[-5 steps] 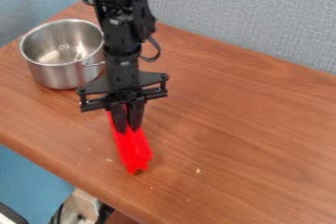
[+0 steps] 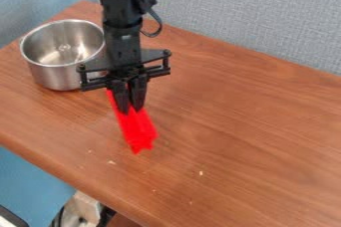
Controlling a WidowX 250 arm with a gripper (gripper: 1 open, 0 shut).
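My black gripper [image 2: 128,98] points downward in the left middle of the camera view, shut on a bright red elongated object [image 2: 138,129], whose upper end is between the fingers. The object slants down toward the front of the wooden table. A steel pot [image 2: 54,52] stands just left of my gripper, toward the back.
The wooden table [image 2: 253,141] is clear to the right and in front. Its left edge drops to a blue surface [image 2: 30,181], with some clutter at the bottom left. A grey wall rises behind.
My gripper has risen and moved slightly back with the red object in it; the object's lower end sits higher in the view than a second ago.
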